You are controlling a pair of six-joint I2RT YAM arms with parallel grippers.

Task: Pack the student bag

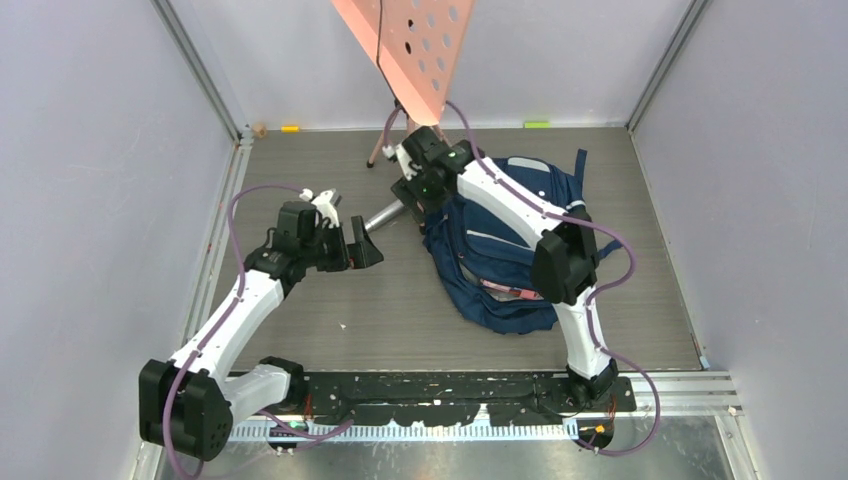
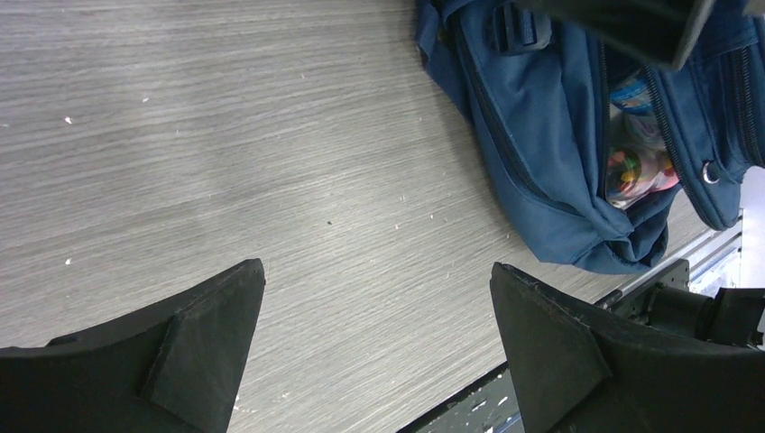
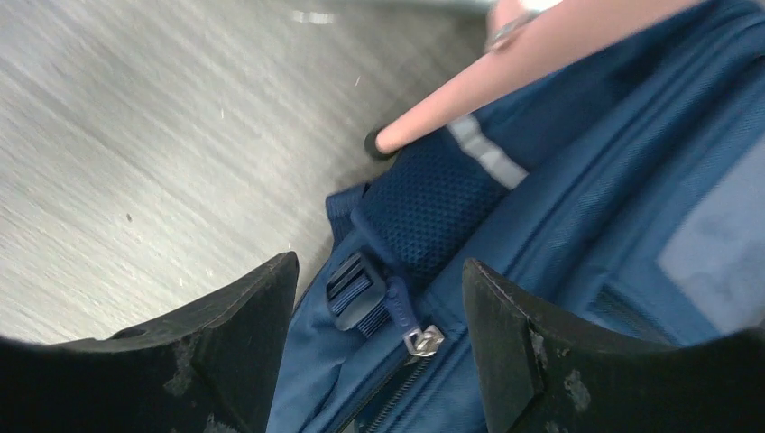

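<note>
A dark blue backpack (image 1: 490, 262) lies on the table right of centre, partly covered by my right arm. Through its open side, packed items (image 2: 637, 162) show in the left wrist view. My left gripper (image 1: 368, 243) hangs over bare table to the bag's left, open and empty. Over the bag's upper left corner is my right gripper (image 1: 408, 192). In the right wrist view its fingers (image 3: 244, 334) stand apart above a strap buckle (image 3: 355, 289) and a metal zipper pull (image 3: 424, 341), with nothing gripped.
A pink tripod leg (image 3: 451, 104) comes down against the bag's upper left edge, close to my right gripper. A silver tube (image 1: 384, 216) lies on the table between the two grippers. Left and front of the table (image 1: 400, 320) are clear.
</note>
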